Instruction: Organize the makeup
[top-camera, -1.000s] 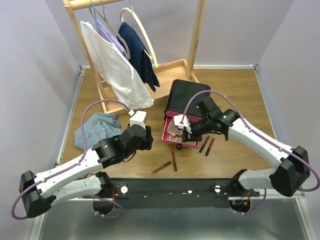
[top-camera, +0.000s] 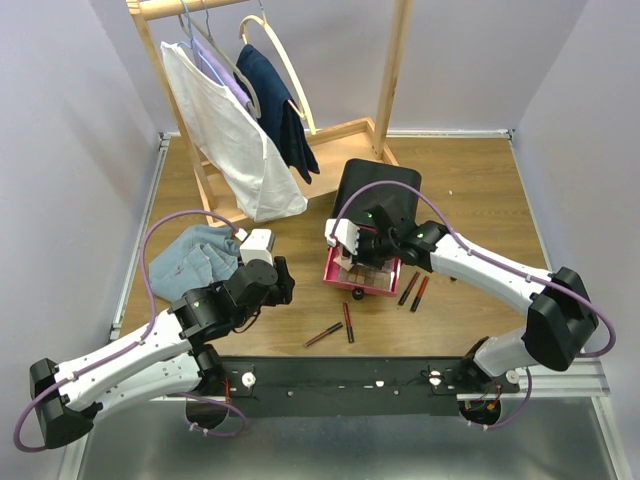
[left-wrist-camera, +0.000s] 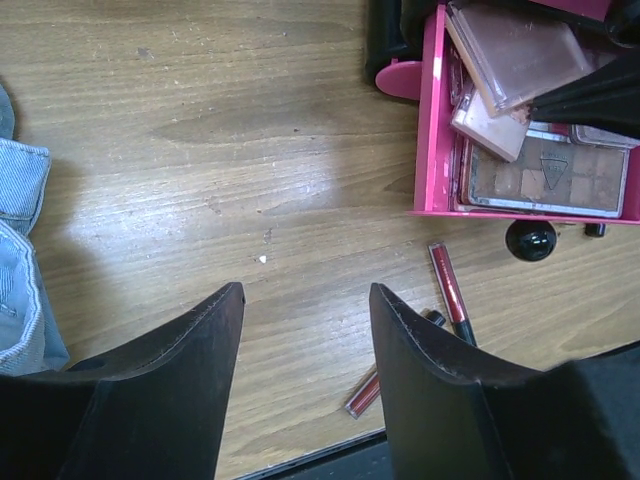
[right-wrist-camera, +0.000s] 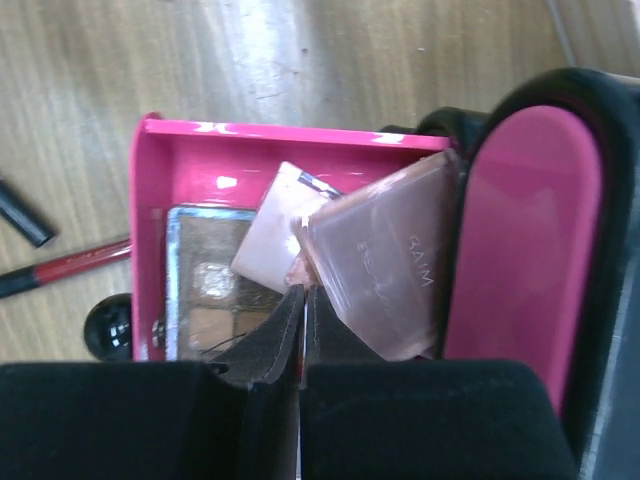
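Observation:
A pink makeup box (top-camera: 330, 265) with a black lid holds clear compacts (right-wrist-camera: 370, 260) and a palette (left-wrist-camera: 545, 180). My right gripper is down in the box at the compacts, its fingertips together; what is between them is hard to tell. My left gripper hangs part open over bare wood left of the box, nothing between its fingers. Lip products (top-camera: 348, 322) lie loose in front of the box and to its right (top-camera: 420, 292).
Folded denim (top-camera: 190, 260) lies at the left. A wooden rack (top-camera: 390, 60) with hanging clothes stands at the back. Wood between denim and box is clear.
My right gripper has moved left and slightly up in the top view, over the box's interior. My left arm has drawn back a little to the left.

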